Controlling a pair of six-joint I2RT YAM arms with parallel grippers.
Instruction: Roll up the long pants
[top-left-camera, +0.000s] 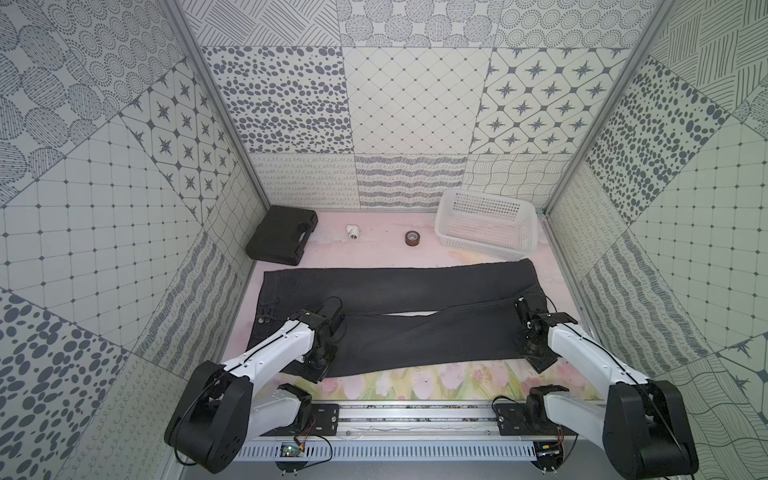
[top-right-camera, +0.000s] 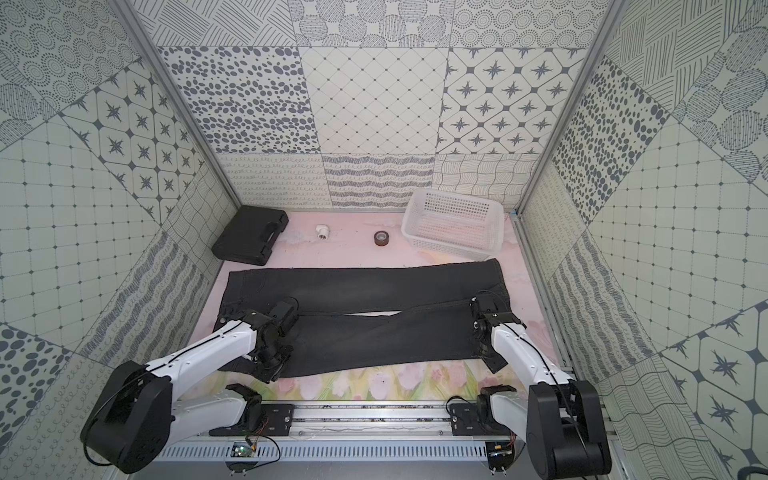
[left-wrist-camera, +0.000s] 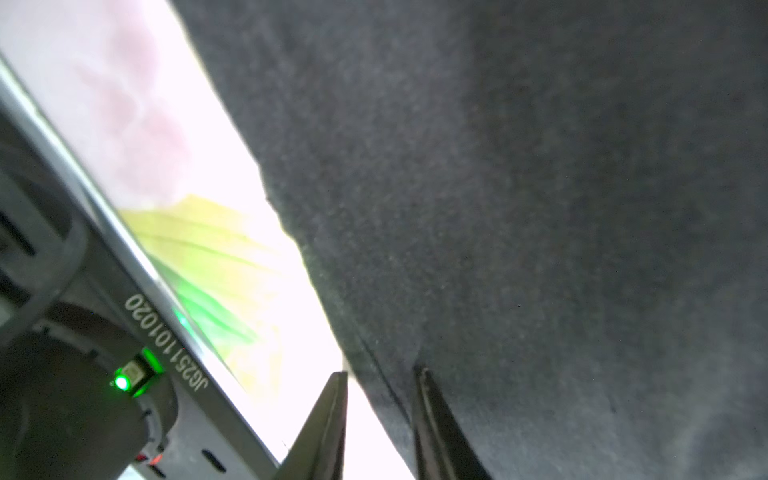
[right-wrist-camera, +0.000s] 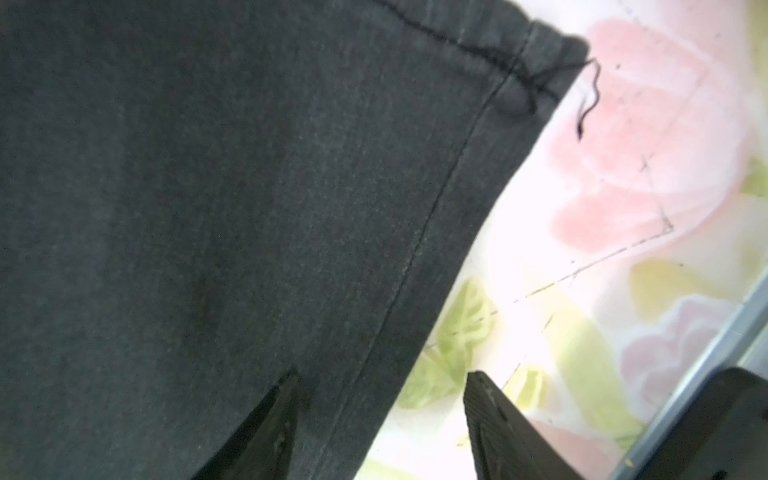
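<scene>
Dark grey long pants lie spread flat across the table, legs running left to right with a narrow pale gap between them. Over the near edge at the left is my left gripper. In the left wrist view its fingers are apart, one over the cloth and one over the flowered table at the edge. My right gripper is at the near edge by the right leg end, its fingers parted wider and straddling the pants' edge. Cloth shows between both pairs; whether the tips touch it I cannot tell.
At the back stand a black case, a white fitting, a tape roll and a white basket. A strip of bare flowered table runs between pants and metal rail.
</scene>
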